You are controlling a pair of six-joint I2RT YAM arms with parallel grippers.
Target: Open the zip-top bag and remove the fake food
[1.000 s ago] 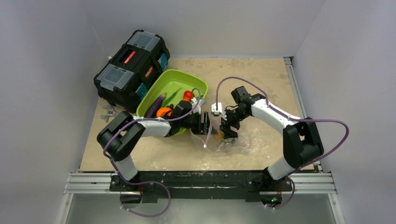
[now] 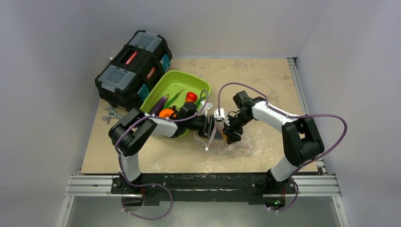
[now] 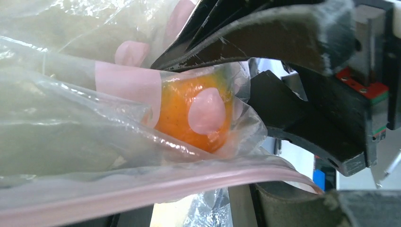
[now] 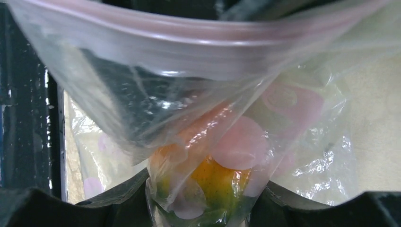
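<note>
The clear zip top bag (image 2: 213, 146) with pink print lies mid-table under both grippers. An orange-green fake fruit (image 3: 177, 118) is inside it, seen through the plastic in both wrist views. My right gripper (image 2: 232, 135) is around that fruit, its fingers (image 4: 118, 203) on either side of the fruit and plastic. My left gripper (image 2: 206, 127) is at the bag's pink-rimmed opening on the left; in the left wrist view the zip strip (image 3: 142, 191) runs across the bottom. Whether its fingers hold plastic is unclear.
A green bin (image 2: 168, 80) with fake eggplant, tomato, orange and other produce stands behind my left arm. A black toolbox (image 2: 132, 66) is at the back left. The back right of the table is clear, as is the front strip.
Over the last second the right arm has shifted slightly left and toward the front around the bag. The left arm has moved a little to the right.
</note>
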